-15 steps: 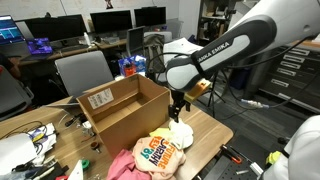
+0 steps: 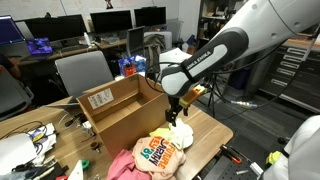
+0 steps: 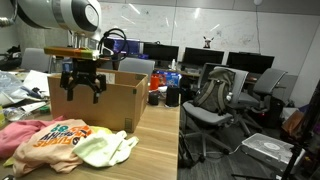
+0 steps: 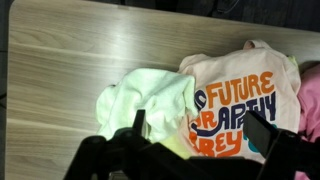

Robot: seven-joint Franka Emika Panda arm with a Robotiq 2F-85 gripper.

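Note:
A pale mint-white cloth (image 4: 150,100) lies crumpled on the wooden table, and its edge touches a peach cloth with printed lettering (image 4: 235,90). Beyond that a pink cloth (image 2: 123,166) is bunched up. Above the cloths hangs my gripper, pointing down, its black fingers wide apart with nothing visible between them. From the side, the gripper (image 3: 82,92) is clear of the fabric, near the front of an open cardboard box (image 3: 122,100).
The box (image 2: 130,120) stands behind the cloths, its inside partly visible. Loose items clutter the table's left side, including a white bottle (image 2: 77,171). Bare wood (image 4: 60,60) lies beside the mint-white cloth.
My arm has shifted slightly over the cloths, its upper part a little to the left and lower in exterior view 1. The cloths and box look unmoved.

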